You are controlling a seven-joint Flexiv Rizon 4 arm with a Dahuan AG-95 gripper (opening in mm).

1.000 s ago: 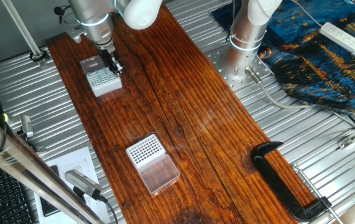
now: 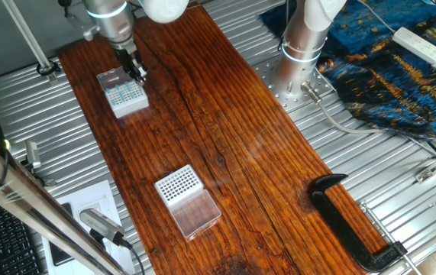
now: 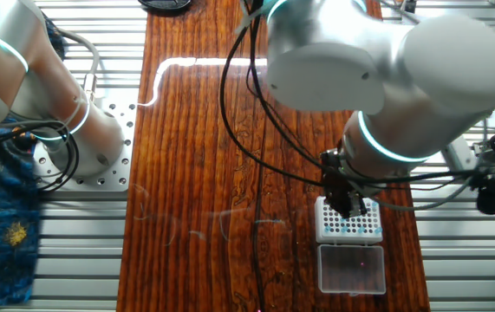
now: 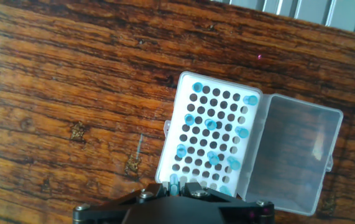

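Note:
A white rack [image 4: 217,112] with rows of round holes holds several translucent blue tubes [image 4: 211,124] in scattered spots. Its clear lid [image 4: 295,152] lies folded open beside it. My gripper is over the rack's edge at the bottom of the wrist view, its fingertips close together around one blue tube. Whether they pinch that tube or merely surround it cannot be made out. In exterior view 1 the gripper [image 2: 140,75] stands above the edge of this rack [image 2: 128,101]. A second open rack [image 2: 178,187] on the table shows only empty holes.
A black clamp [image 2: 347,225] grips the table's edge. My own arm's base [image 2: 290,80] stands along the far side. Bare wooden table [image 2: 225,122] lies between the racks. Dark cables [image 3: 230,113] cross exterior view 2.
My gripper has shifted slightly toward the back of the table in exterior view 1, staying near the rack with blue tubes. Both racks have stayed put.

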